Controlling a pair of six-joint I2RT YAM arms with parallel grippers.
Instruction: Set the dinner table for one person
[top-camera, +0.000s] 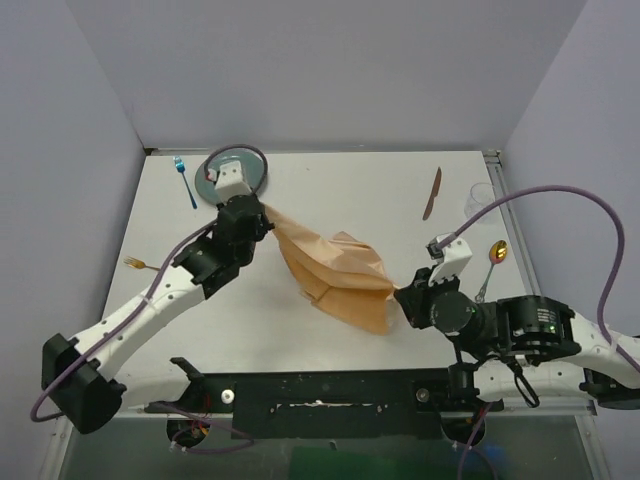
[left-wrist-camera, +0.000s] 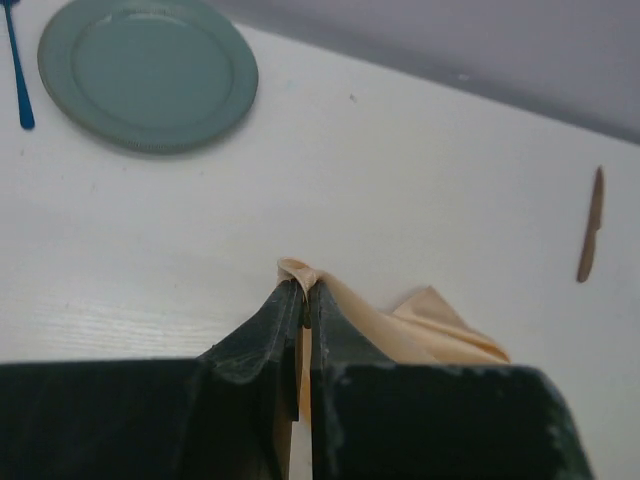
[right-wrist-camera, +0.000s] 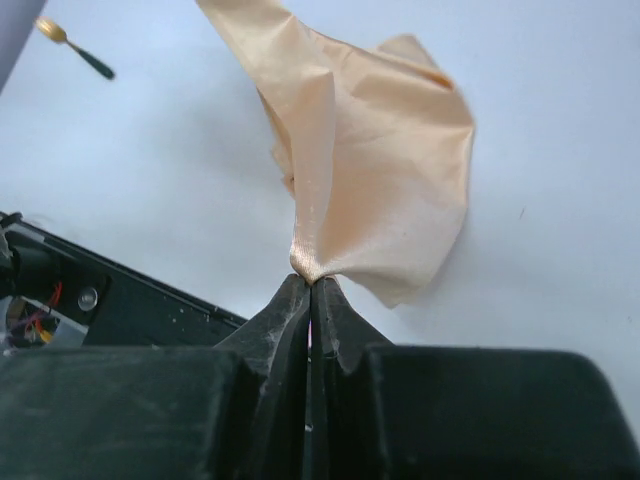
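Note:
A peach cloth napkin stretches between my two arms, part of it raised off the white table. My left gripper is shut on one corner of it, which pokes up between the fingertips. The opposite end is pinched by my right gripper, also shut, with the cloth fanning out beyond it. A green plate lies at the back left, partly behind my left arm in the top view. Farther right are a brown-handled knife, a clear glass and a gold spoon.
A blue fork lies left of the plate, and a gold fork at the left edge is partly covered by my left arm. Walls close off the back and sides. The back middle of the table is bare.

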